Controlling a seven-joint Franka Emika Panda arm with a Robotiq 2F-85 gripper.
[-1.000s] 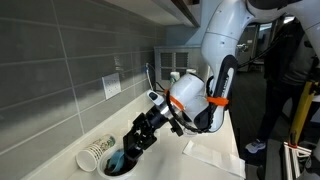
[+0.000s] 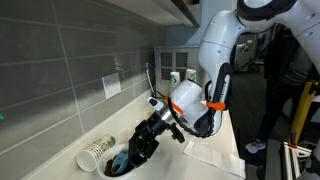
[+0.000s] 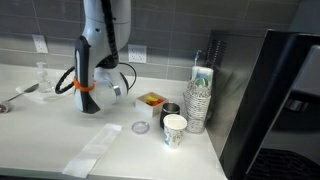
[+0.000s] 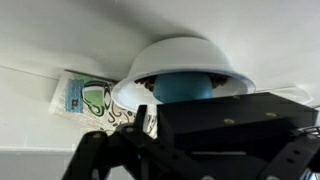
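Note:
In the first exterior view my gripper [image 2: 139,150] points down over the right side of a white bowl [image 2: 107,172] near the wall. Something blue [image 2: 120,162] sits inside the bowl, partly behind the gripper. The wrist view looks into the white bowl [image 4: 140,72], where a rounded blue thing [image 4: 183,87] lies among small brown bits. A dark block between the gripper's fingers covers the bowl's near right part there. The fingers stand open, and nothing shows held. The second exterior view hides the gripper behind the arm.
A patterned white cup [image 2: 94,153] lies on its side beside the bowl. At the right of the counter stand an open box [image 3: 152,103], a dark canister [image 3: 171,113], a spotted cup [image 3: 174,131] and a tall wire basket [image 3: 196,106]. A white cloth [image 3: 92,148] lies flat in front.
My gripper has shifted slightly right in the first exterior view, leaving more of the blue thing in the bowl visible. The cup and bowl look unmoved.

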